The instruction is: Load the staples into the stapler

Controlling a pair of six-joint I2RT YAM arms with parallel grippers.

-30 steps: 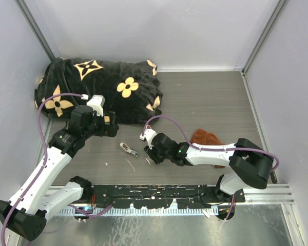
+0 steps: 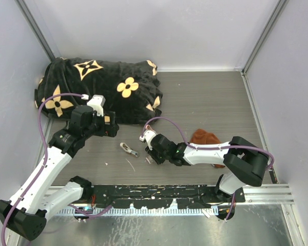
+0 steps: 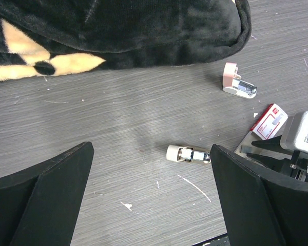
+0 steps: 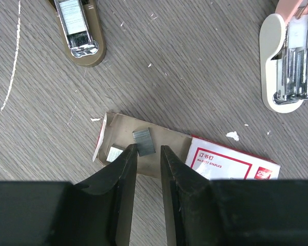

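In the right wrist view, a slid-open staple box point(image 4: 223, 165) shows its grey tray, holding a small staple strip point(image 4: 144, 141) and a lighter one point(image 4: 114, 153). My right gripper is over the tray, its parted fingertips either side of the nearer strip; I cannot tell whether they touch it. A beige stapler point(image 4: 90, 55) lies opened at the upper left, its metal channel showing. A pink-and-white stapler point(image 4: 273, 66) is open at the upper right. My left gripper is open and empty, above bare table; both staplers show beyond it.
A dark patterned blanket point(image 2: 102, 89) covers the back left. Behind my right arm lies a brown cloth point(image 2: 204, 137). The table's back right point(image 2: 205, 97) is clear. White scraps and streaks mark the surface near the box.
My right gripper has shifted slightly down toward the table's front in the top view, its forearm moving a little with it. The left arm and staplers have not moved.
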